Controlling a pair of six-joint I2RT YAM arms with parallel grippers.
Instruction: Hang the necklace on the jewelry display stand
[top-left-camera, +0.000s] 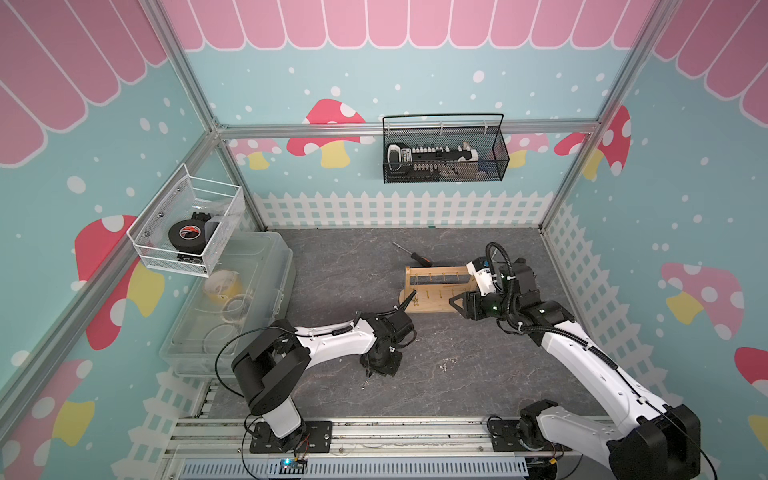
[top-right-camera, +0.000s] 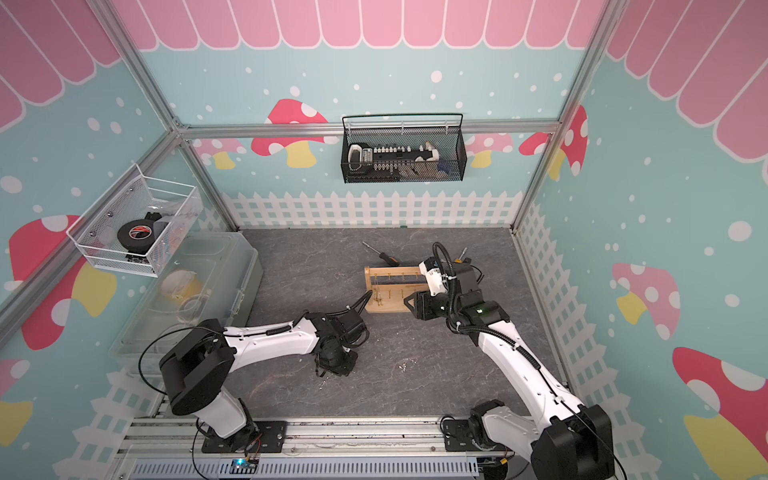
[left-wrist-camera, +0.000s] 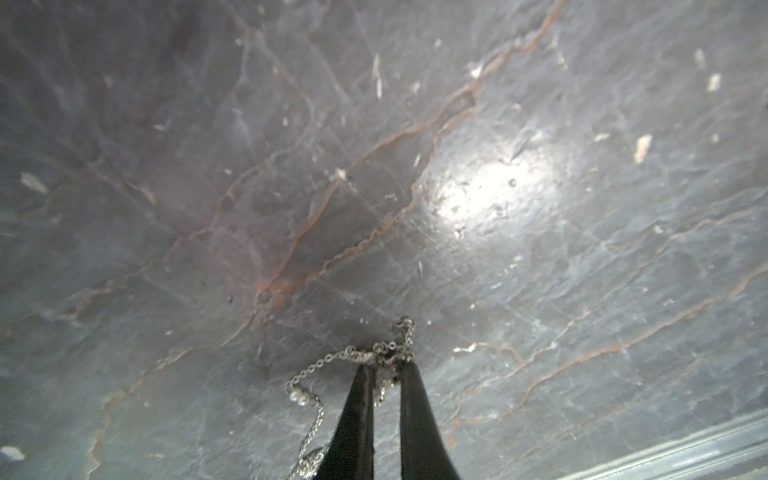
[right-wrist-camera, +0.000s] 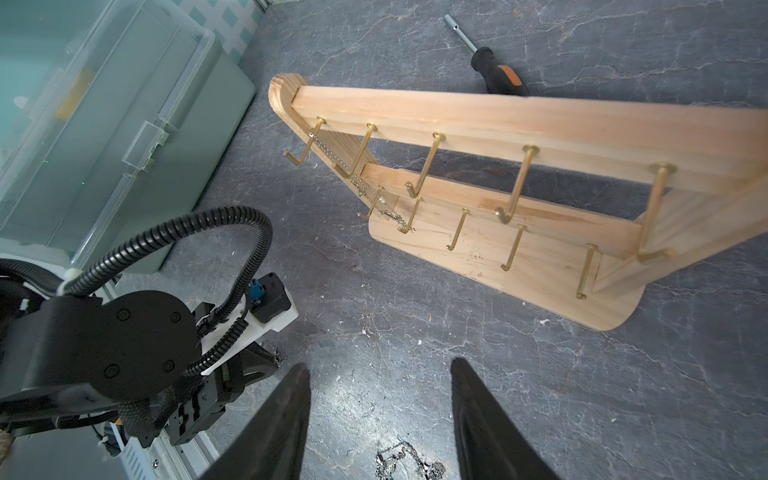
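Note:
A silver chain necklace (left-wrist-camera: 308, 376) lies on the grey floor at my left gripper; its fingertips are at a bunch of the chain and close together, though whether they grip it is unclear. The wooden display stand (right-wrist-camera: 496, 264) with two rows of brass hooks stands toward the back, with a chain (right-wrist-camera: 364, 188) hanging at its left end. My right gripper is open above the floor before the stand, nothing between its fingers. Another small chain (right-wrist-camera: 408, 460) lies on the floor below it.
A screwdriver (right-wrist-camera: 496, 72) lies behind the stand. A clear lidded bin (top-left-camera: 260, 264) fills the left side. Baskets hang on the back and left walls. The floor between stand and front rail is mostly clear.

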